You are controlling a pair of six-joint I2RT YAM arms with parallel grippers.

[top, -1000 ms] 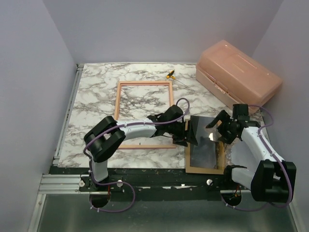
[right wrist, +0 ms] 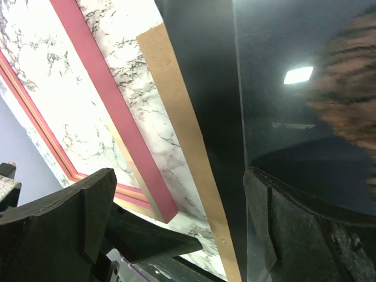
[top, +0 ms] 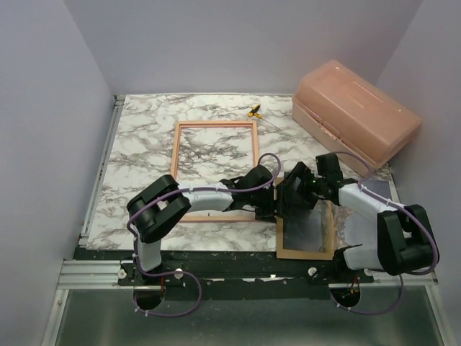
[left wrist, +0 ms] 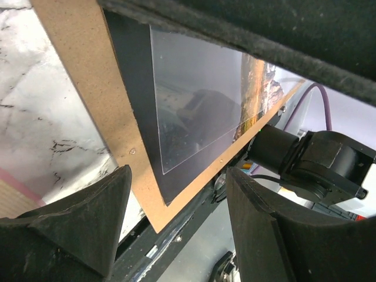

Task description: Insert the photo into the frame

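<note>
A dark board with a glossy clear sheet (left wrist: 197, 117) and a brown-toned photo (right wrist: 346, 100) lies on a tan backing (top: 288, 252), right of centre. My left gripper (top: 277, 202) is at the backing's left edge. In the left wrist view its fingers are close to that edge, which runs between them. My right gripper (top: 302, 184) stands open over the upper part of the dark board.
An empty wooden frame (top: 215, 123) lies at left. A pink box (top: 356, 108) fills the back right, a yellow-handled tool (top: 254, 112) lies at the back, and a blue-grey sheet (top: 364, 238) lies at far right.
My right gripper has moved left across the board toward its upper left part. The left arm has shifted only slightly.
</note>
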